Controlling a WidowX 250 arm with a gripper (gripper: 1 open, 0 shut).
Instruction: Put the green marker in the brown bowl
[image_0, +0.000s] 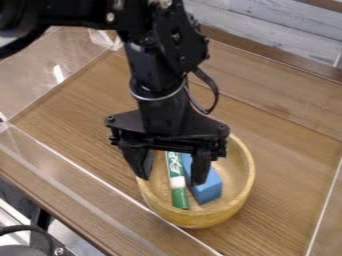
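Note:
In the camera view, the green marker (179, 196) with its white label lies inside the brown bowl (223, 210), upper end partly hidden by my gripper. Over the bowl's back part, my gripper (174, 168) stands open, its two fingers spread wide to either side. One finger (138, 160) is by the bowl's left rim, the other to the right, above the blue block. The marker is between the fingers, touching neither as far as I can see.
A blue block (206, 186) rests in the bowl, right beside the marker. Bare wooden table (294, 150) extends to the right and behind. A clear panel edge (80, 185) runs along the front left.

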